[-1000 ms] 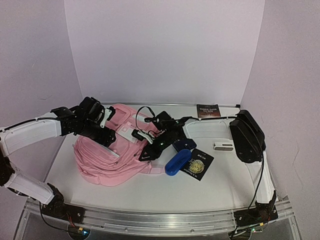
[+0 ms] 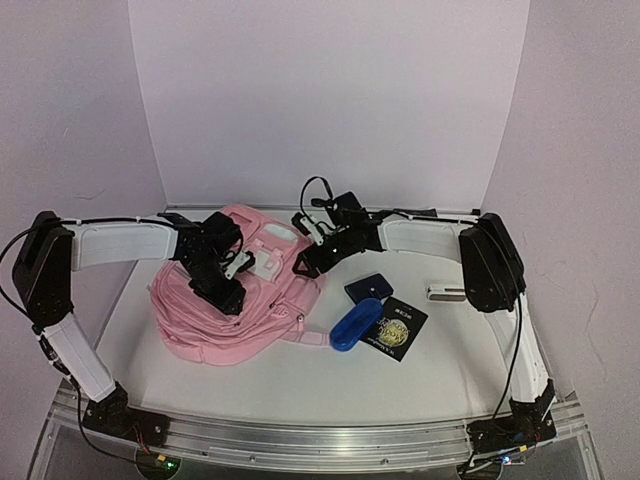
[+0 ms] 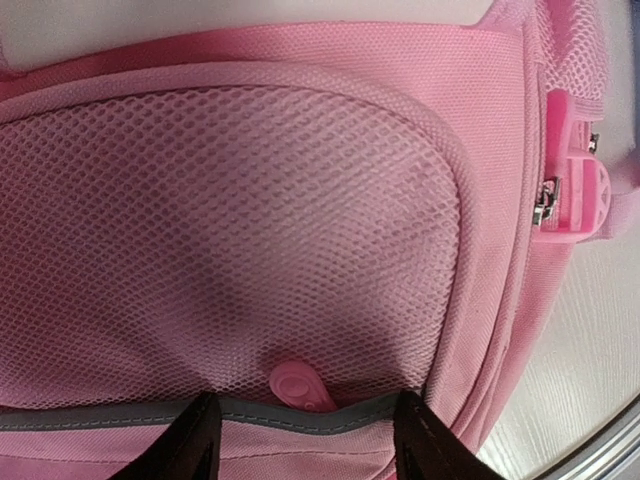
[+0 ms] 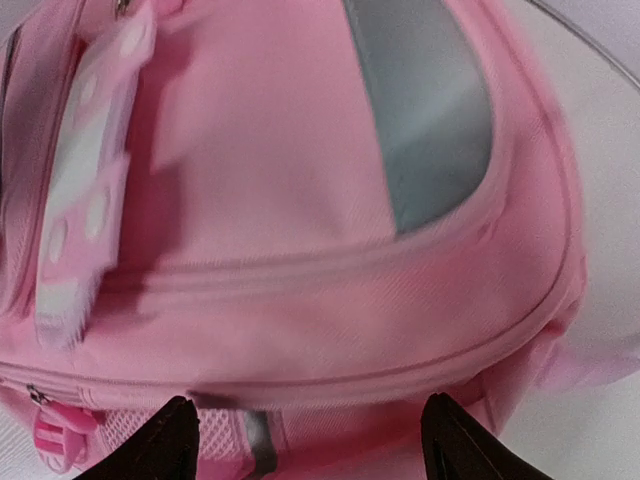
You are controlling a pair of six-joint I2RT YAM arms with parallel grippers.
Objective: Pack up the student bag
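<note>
The pink student bag (image 2: 225, 340) lies on the left half of the table. Over its middle, my left gripper (image 2: 234, 305) is open; in the left wrist view its fingers (image 3: 205, 435) stand apart at a mesh pocket (image 3: 260, 230) with a grey-trimmed edge. A pink zipper pull (image 3: 300, 385) shows between them. My right gripper (image 2: 306, 268) is at the bag's right side, also open, its fingers (image 4: 182, 430) spread over pink fabric. Right of the bag lie a blue case (image 2: 356, 325), a black book (image 2: 395, 328) and a small dark blue item (image 2: 368, 288).
A white object (image 2: 446, 293) lies farther right. My right arm (image 2: 420, 236) spans the back of the table and mostly hides a dark item there. The front right of the table is bare.
My left gripper has moved right and toward the front, over the bag's middle. My right gripper has shifted toward the back. The dark book at the back right is now mostly covered by the arm.
</note>
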